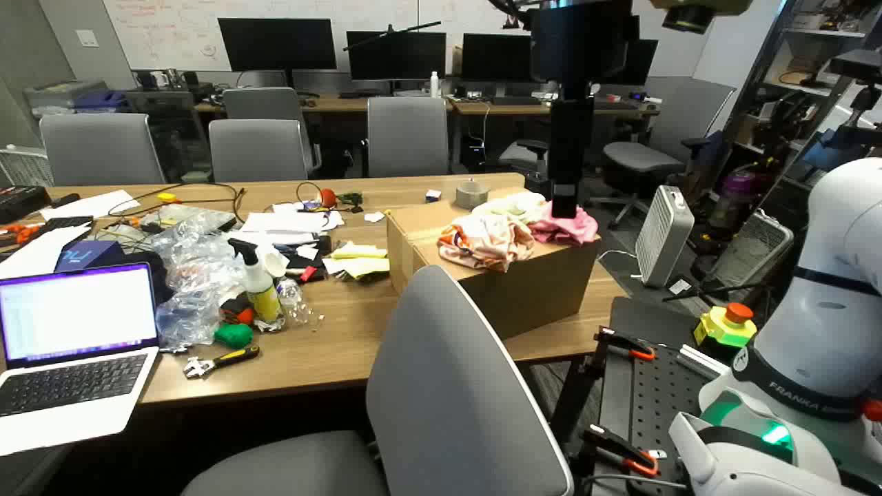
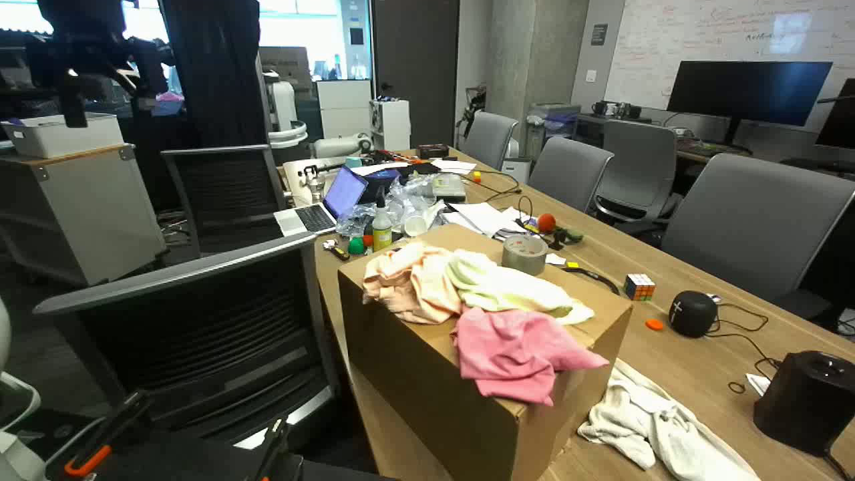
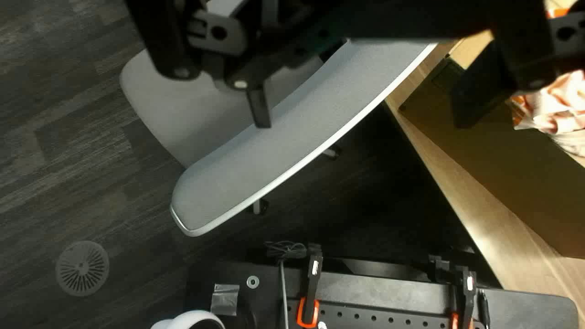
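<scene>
My gripper stands open, its dark fingers wide apart with nothing between them. In the wrist view it hangs above the grey chair (image 3: pixel 263 164), left of the cardboard box. The first exterior view shows the gripper high, its lower end overlapping the pink cloth (image 1: pixel 566 226) in the picture. On top of the box (image 2: pixel 425 377) lie the crumpled pink cloth (image 2: pixel 521 349), a peach cloth (image 2: pixel 409 280), a pale yellow-green cloth (image 2: pixel 513 284) and a roll of grey tape (image 2: pixel 525 254). A white cloth (image 2: pixel 661 425) lies on the table beside the box.
A laptop (image 1: pixel 74 331), spray bottle (image 1: pixel 262 289), wrench (image 1: pixel 221 362) and plastic wrap crowd the table's left part. Past the box are a puzzle cube (image 2: pixel 638 287) and a round black speaker (image 2: pixel 692 312). The chair back rises close to the box.
</scene>
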